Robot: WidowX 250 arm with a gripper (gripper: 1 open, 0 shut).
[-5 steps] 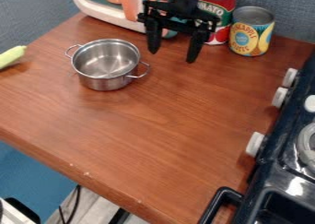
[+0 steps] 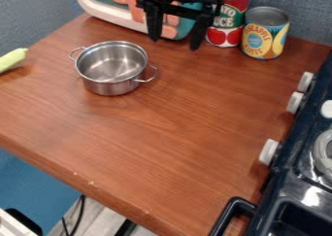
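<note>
My black gripper (image 2: 176,34) hangs open at the top middle, in front of a white tray (image 2: 101,9) holding pinkish items and a teal part. Just to its right stand a red-labelled can (image 2: 226,26) and a yellow-labelled can (image 2: 265,34). A steel pot (image 2: 112,73) with two handles sits on the wooden table (image 2: 155,152) to the lower left of the gripper.
A pale yellow-green object (image 2: 12,58) lies at the left edge. A black stove (image 2: 298,182) with white knobs fills the right side. The middle and front of the table are clear.
My gripper has moved upward in the view, toward the back of the table and away from the pot. The pot and cans have not moved.
</note>
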